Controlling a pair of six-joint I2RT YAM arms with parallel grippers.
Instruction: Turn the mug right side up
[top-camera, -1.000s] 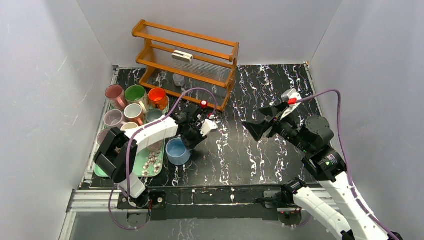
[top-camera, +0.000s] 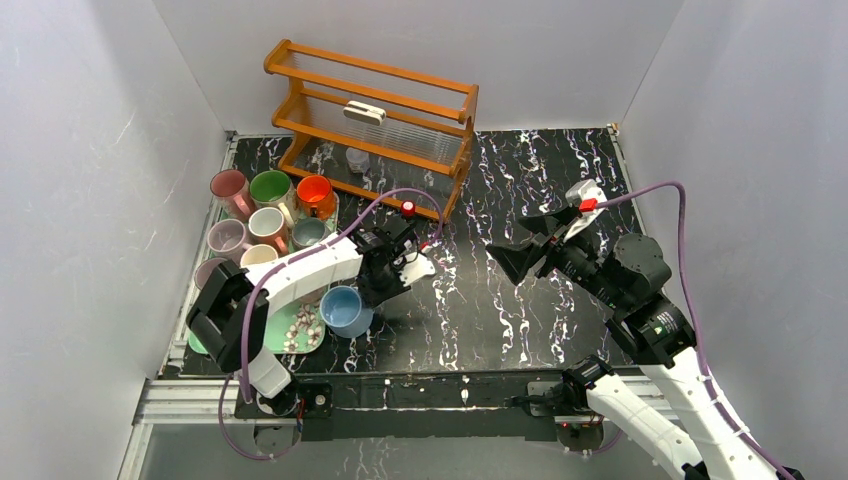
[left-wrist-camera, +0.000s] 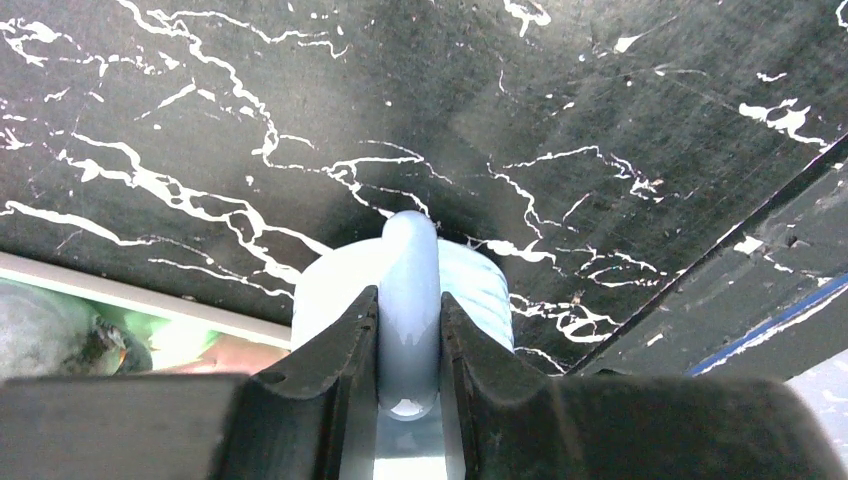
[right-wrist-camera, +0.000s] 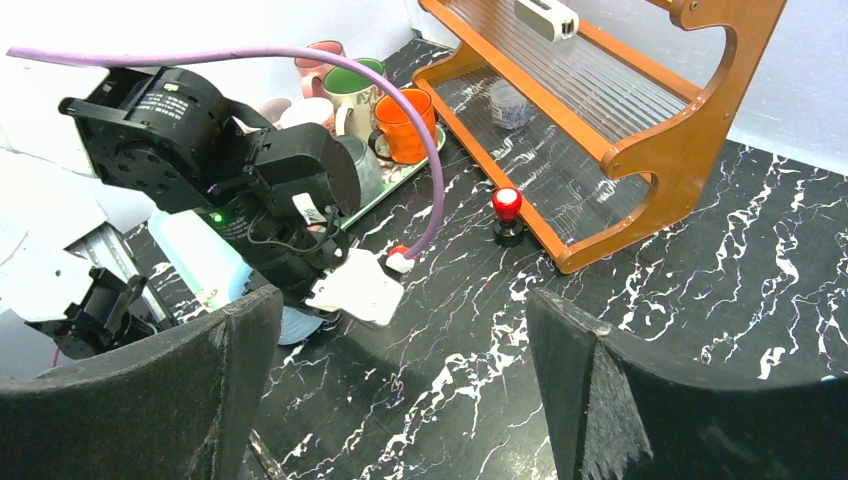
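A light blue mug (top-camera: 346, 316) is at the right edge of the green tray in the top view, its open mouth facing up toward the camera. How far it tilts, and whether its base touches the table, I cannot tell. In the left wrist view my left gripper is shut on the mug's handle (left-wrist-camera: 409, 290), which stands between the two fingers. The left arm hides most of the mug (right-wrist-camera: 298, 326) in the right wrist view. My right gripper (top-camera: 506, 236) stays open and empty above the right half of the table, well apart from the mug.
Several mugs, among them an orange one (top-camera: 316, 194), crowd the green tray (top-camera: 285, 325) on the left. Behind stands a wooden rack (top-camera: 375, 155), with a red-topped object (right-wrist-camera: 507, 204) by its front rail. The dark marbled table (top-camera: 450, 320) is clear at middle and right.
The blue mug and my left gripper have shifted a little left and toward the front edge, and the mug's mouth shows at a different angle. My right arm is nearly still.
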